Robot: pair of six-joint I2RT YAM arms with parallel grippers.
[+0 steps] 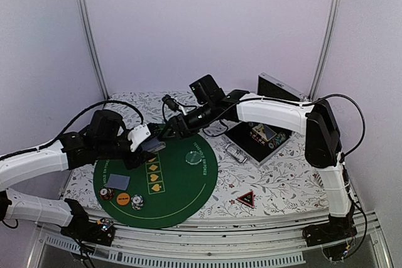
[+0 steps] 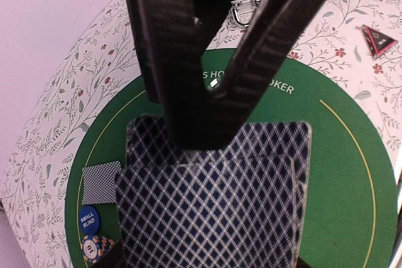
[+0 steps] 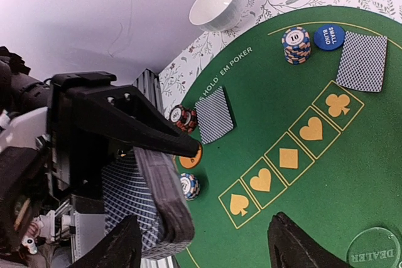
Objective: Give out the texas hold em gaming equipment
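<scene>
My left gripper (image 1: pixel 146 147) is shut on a deck of dark blue checked cards (image 2: pixel 207 211), held above the green poker mat (image 2: pixel 339 149). In the left wrist view the front part of the deck sits lower than the cards behind it. My right gripper stands part open beside the deck. One of its fingers (image 3: pixel 122 249) overlaps the deck's edge in the right wrist view; the other is well apart over the mat. From the left wrist view, the right fingers (image 2: pixel 195 111) cross the deck's top edge; whether they touch it I cannot tell.
Card piles lie at both mat ends (image 3: pixel 213 114) (image 3: pixel 363 61). Nearby are chip stacks (image 3: pixel 296 45), a blue small-blind disc (image 3: pixel 330 36) and a clear dealer disc (image 3: pixel 374 249). An open case (image 1: pixel 260 139) and a red-edged triangle (image 1: pixel 246 199) lie to the right.
</scene>
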